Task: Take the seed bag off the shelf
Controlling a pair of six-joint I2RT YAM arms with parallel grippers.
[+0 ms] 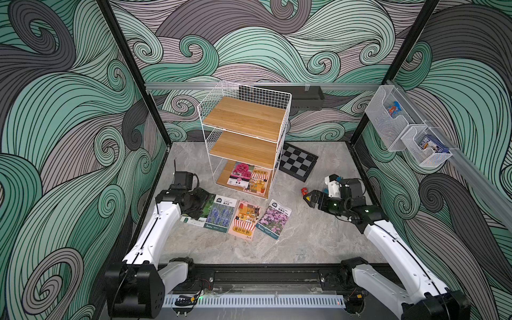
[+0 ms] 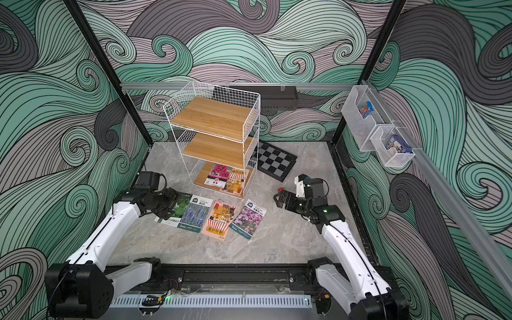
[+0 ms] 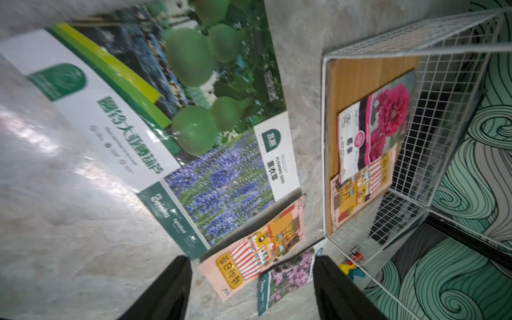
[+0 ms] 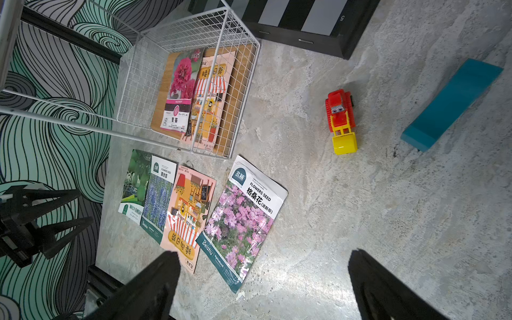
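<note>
On the bottom shelf of the white wire rack (image 1: 245, 131) lie a pink-flower seed bag (image 1: 241, 175) and an orange shop-print bag (image 1: 259, 181), side by side and partly overlapping. Several more bags rest flat on the table before it: a green gourd bag (image 3: 194, 58), a lavender bag (image 3: 226, 186), another orange bag (image 3: 256, 250) and a pink cosmos bag (image 4: 242, 221). The gourd bag touches the lavender one. My left gripper is open above the gourd bag's area, its fingers empty. Over the right side of the table, my right gripper has widely parted, empty fingers.
The rack's middle shelf (image 1: 245, 149) and top shelf (image 1: 248, 114) are bare. A black chessboard (image 1: 298, 161) lies right of the rack. A red and yellow toy truck (image 4: 340, 120) and a teal block (image 4: 453, 104) lie near my right gripper. The front table strip is clear.
</note>
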